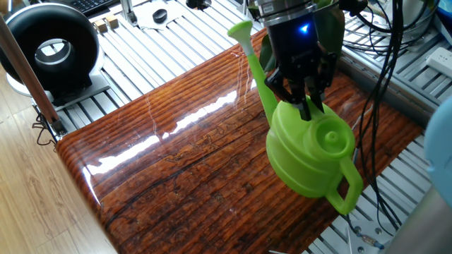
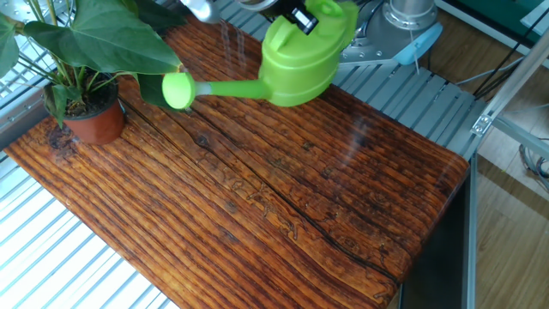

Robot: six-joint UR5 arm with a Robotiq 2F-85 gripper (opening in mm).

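My gripper point(image 1: 311, 111) is shut on the top of a lime-green watering can point(image 1: 300, 155), by the bridge beside its round lid. The can hangs over the wooden table point(image 1: 169, 183), its rear handle low. Its long spout reaches toward the back and ends in a round sprinkler head point(image 1: 241, 30). In the second exterior view, that sprinkler head point(image 2: 178, 90) is just right of a potted plant's leaves, above the table. The plant's brown pot point(image 2: 96, 125) stands at the table's left corner. Only part of the gripper shows there, at the top edge.
Black cables point(image 1: 378, 106) hang beside the arm on the right. A large black ring-shaped object point(image 1: 53, 53) stands off the table at the left. Most of the wooden tabletop is bare. Slatted metal surfaces point(image 2: 60, 240) border it.
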